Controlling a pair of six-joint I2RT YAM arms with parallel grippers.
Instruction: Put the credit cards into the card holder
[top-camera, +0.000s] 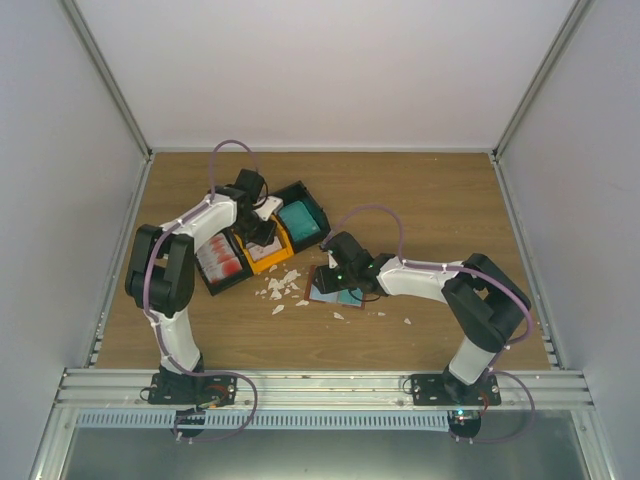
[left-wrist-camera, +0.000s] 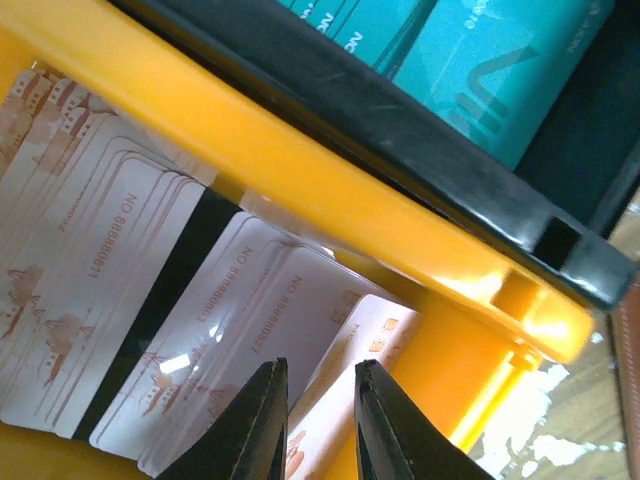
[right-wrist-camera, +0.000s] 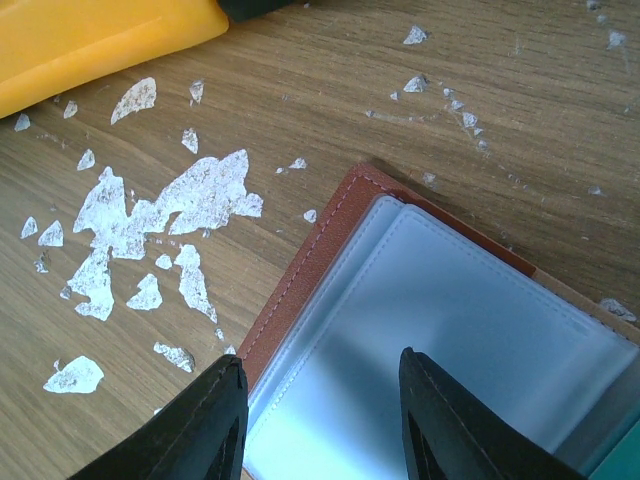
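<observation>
In the left wrist view, white credit cards (left-wrist-camera: 85, 250) lie stacked in a yellow tray (left-wrist-camera: 330, 200). One white card (left-wrist-camera: 370, 325) stands tilted up at the tray's right end, its lower part between the fingers of my left gripper, which is shut on it. From above, that gripper (top-camera: 262, 238) is over the yellow tray. The card holder (top-camera: 325, 288) lies flat on the table, brown-edged with pale blue pockets (right-wrist-camera: 400, 310). My right gripper hovers over its left edge, part open, with no card visible between its fingers.
A black tray with teal cards (top-camera: 300, 219) adjoins the yellow one on the right; another with red and white cards (top-camera: 218, 258) adjoins it on the left. White flakes (right-wrist-camera: 205, 190) are scattered between the trays and the holder. The table's right rear is clear.
</observation>
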